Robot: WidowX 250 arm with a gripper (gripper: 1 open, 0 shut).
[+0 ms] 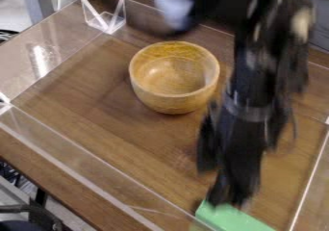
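A wooden bowl (172, 81) stands empty on the brown tabletop (96, 110), at the centre, toward the back. My black gripper (229, 177) is a motion-blurred dark shape over the right side of the view, reaching down toward the green block (232, 218) at the bottom edge. Whether the fingers are open or shut cannot be made out.
Clear plastic walls (31, 62) edge the work area. The left part of the tabletop is bare.
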